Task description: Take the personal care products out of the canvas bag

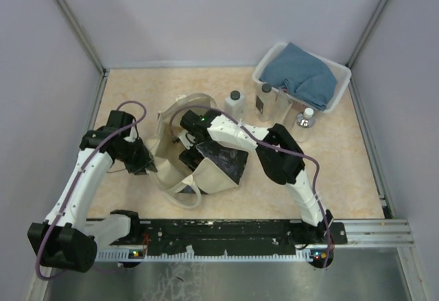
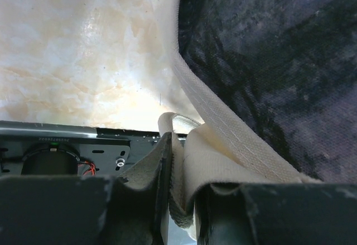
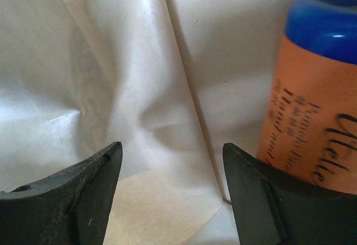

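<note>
The canvas bag lies open in the middle of the table. My left gripper is at its left edge, with bag fabric between its nearly closed fingers. My right gripper is inside the bag, open, over pale lining; an orange bottle with a blue cap stands close by its right finger. In the top view the right arm hides much of the bag's inside. Several bottles stand outside at the back right, among them a white one, a clear one and one with a white cap.
A white tray with a folded blue cloth sits at the back right corner. The right front of the table is bare, as is a strip at the back left.
</note>
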